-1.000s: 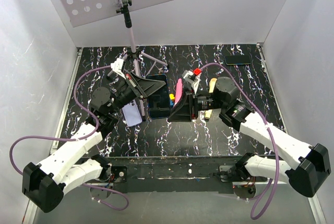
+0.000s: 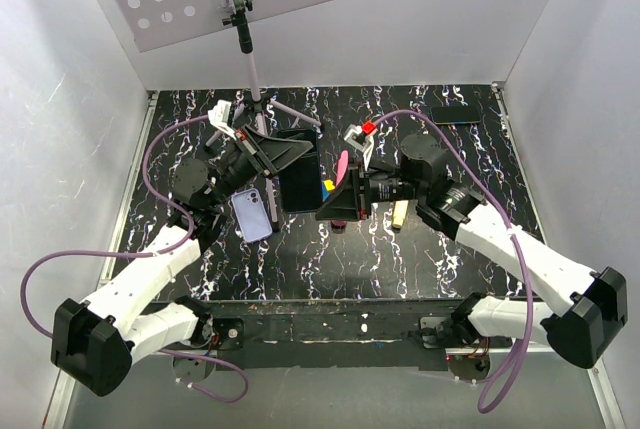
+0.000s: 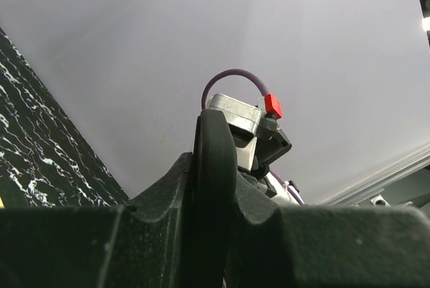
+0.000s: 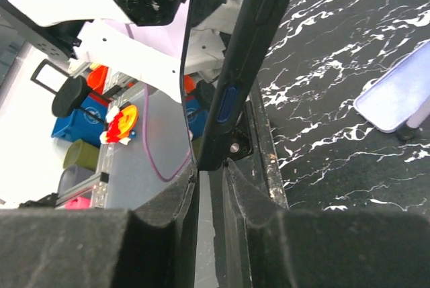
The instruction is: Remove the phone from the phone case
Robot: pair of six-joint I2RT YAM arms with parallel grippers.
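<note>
A black phone in its black case (image 2: pixel 299 189) is held up above the table, its glossy screen facing the top camera. My left gripper (image 2: pixel 308 148) is shut on its upper part; in the left wrist view the case edge (image 3: pixel 216 160) stands between the fingers. At the lower right corner is my right gripper (image 2: pixel 322 211). In the right wrist view, a narrow gap parts its fingers (image 4: pixel 176 201), and the corner of the case (image 4: pixel 213 157) sits right at their tips. Whether they touch it, I cannot tell. The case side carries a blue button (image 4: pixel 228 104).
A lavender phone or case (image 2: pixel 252 215) lies on the marbled table near the tripod stand (image 2: pixel 252 69). A dark phone (image 2: pixel 455 115) lies at the back right. Pink (image 2: pixel 342 166) and yellow (image 2: pixel 400 214) items lie around the right gripper. The front middle of the table is clear.
The phone and both grippers have shifted slightly left in the top view. The right gripper has also moved toward the back and down a little, and its fingertips are now closer to the phone's lower right corner.
</note>
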